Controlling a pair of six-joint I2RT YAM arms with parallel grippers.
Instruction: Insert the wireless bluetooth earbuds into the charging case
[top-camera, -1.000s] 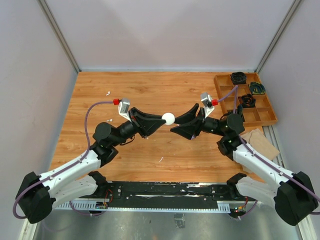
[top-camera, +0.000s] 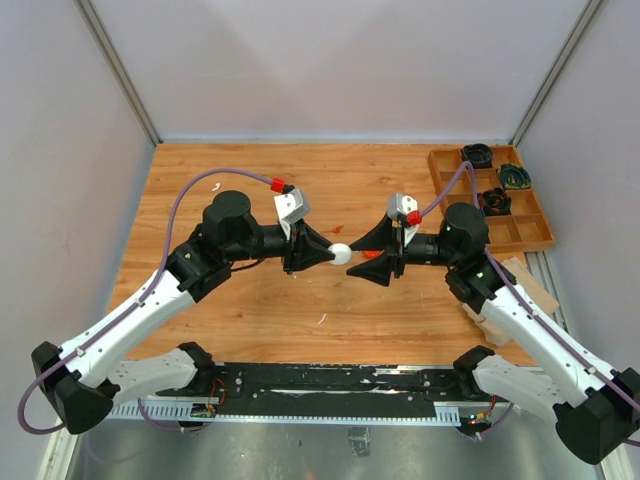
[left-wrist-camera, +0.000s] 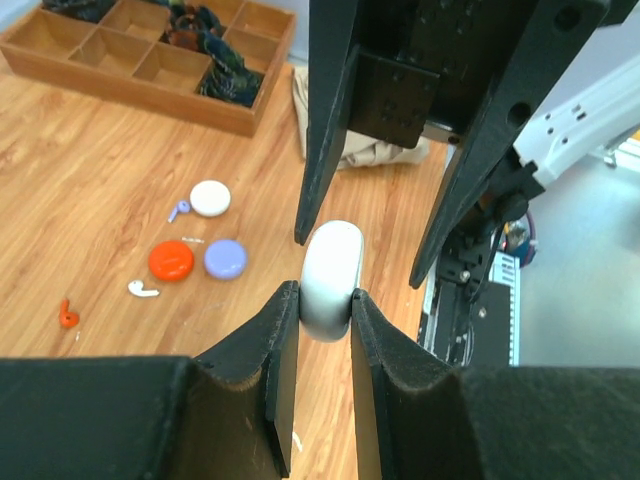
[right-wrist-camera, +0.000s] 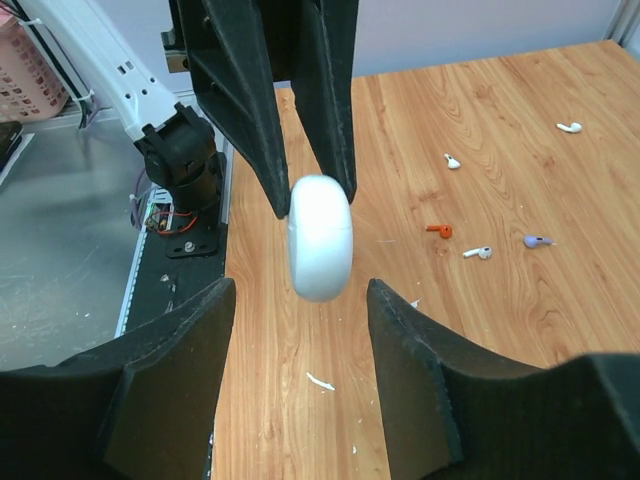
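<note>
A white charging case (top-camera: 341, 254) is held in mid-air by my left gripper (top-camera: 326, 253), shut on it; in the right wrist view the case (right-wrist-camera: 320, 240) stands upright between that gripper's tips. My right gripper (top-camera: 370, 256) faces it, fingers part open either side of the case, apparently not touching it. On the table lie loose earbuds: white (left-wrist-camera: 140, 289), orange (left-wrist-camera: 68, 314) and purple (right-wrist-camera: 535, 241), among several others. A red case (left-wrist-camera: 171, 260), a purple case (left-wrist-camera: 225, 258) and a white case (left-wrist-camera: 209, 198) also rest there.
A wooden compartment tray (top-camera: 530, 228) with dark coiled items stands at the back right, a beige cloth (top-camera: 535, 290) in front of it. A black strip (top-camera: 330, 390) runs along the table's front edge.
Both arms have risen and shifted slightly; my left gripper's wrist has turned, with the white case still in it and now a little lower in the top view, facing the right gripper.
</note>
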